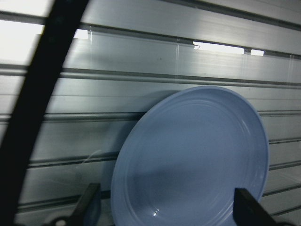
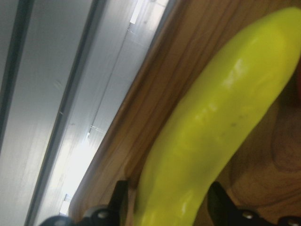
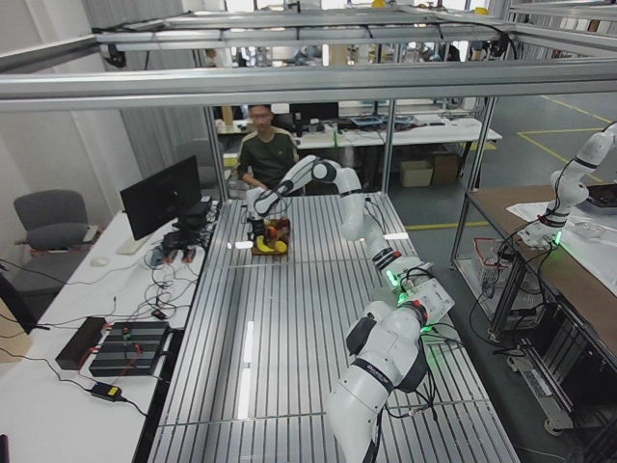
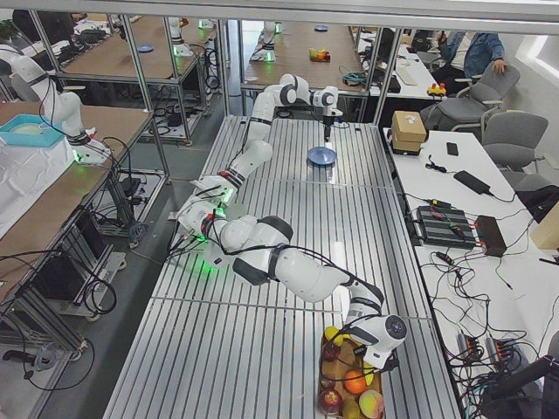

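A wooden tray [image 2: 174, 52] of fruit holds a yellow banana [image 2: 216, 108], also a lemon [image 3: 271, 247], an orange [image 4: 355, 381], apples and other fruit. My right gripper is low over it, fingers open on either side of the banana; whether they touch it is unclear. At the other end of the slatted table, a blue plate [image 4: 321, 156] lies flat. My left gripper hangs above it and behind it, open, the plate's surface showing between its fingertips.
The middle of the slatted table [image 3: 289, 328] is clear apart from the arms. Side desks [image 4: 463, 305] carry cables, boxes and electronics. A person sits beyond the tray's end.
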